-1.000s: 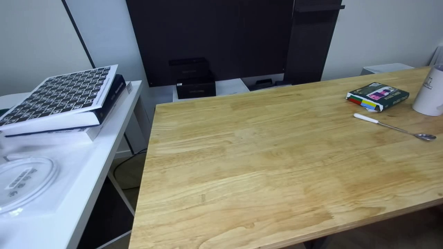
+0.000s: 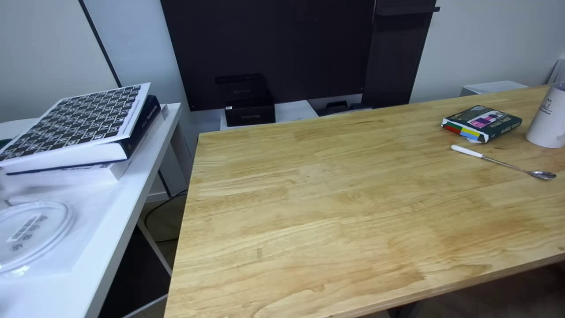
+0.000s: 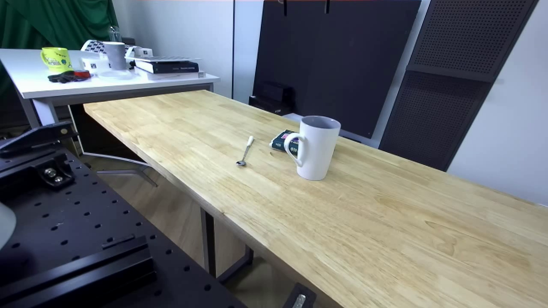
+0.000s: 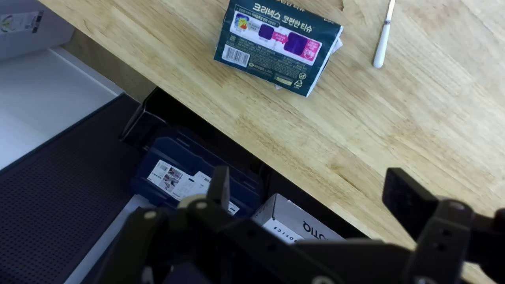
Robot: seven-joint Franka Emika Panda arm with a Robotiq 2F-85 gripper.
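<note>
My gripper is open in the wrist view, its black fingers wide apart and nothing between them. It hangs above the table's back edge, apart from every object. In exterior view 2, only what seem to be its fingertips show at the top edge. A white mug (image 3: pixel 319 149) stands upright on the table, its handle towards the left of that view. Beside it lies a dark green tissue pack (image 4: pixel 279 45), partly hidden by the mug in exterior view 2. A spoon with a white handle (image 2: pixel 467 151) and metal bowl (image 2: pixel 542 175) lies flat near the pack.
The wooden table (image 2: pixel 318 212) is bare over most of its surface. To the left, a white side table (image 2: pixel 124 212) carries stacked books (image 2: pixel 79 122). Beyond the back edge, a dark blue case (image 4: pixel 156 165) and a cardboard box (image 4: pixel 298 217) sit lower down.
</note>
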